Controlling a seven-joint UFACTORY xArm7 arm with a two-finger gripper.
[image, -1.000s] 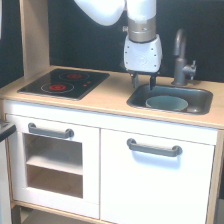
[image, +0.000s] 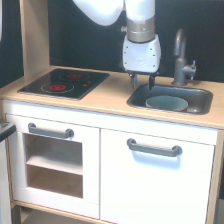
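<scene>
My gripper (image: 142, 81) hangs over the left part of the sink, pointing down. Its two dark fingers are apart, and nothing shows between them. In the dark grey sink (image: 203, 103) lies a round blue-green dish (image: 168, 103), which could be a plate or a shallow pan. The dish is to the right of and lower in the picture than my fingertips, and I see no contact between them.
A dark faucet (image: 180, 60) rises behind the sink. To the left, a black stovetop (image: 64, 83) with red rings is set into the wooden counter (image: 112, 93). Below are an oven-like compartment (image: 55, 165) with a handle and a white cabinet door (image: 150, 185).
My gripper has shifted very slightly to the left. The dish and the rest of the kitchen look the same.
</scene>
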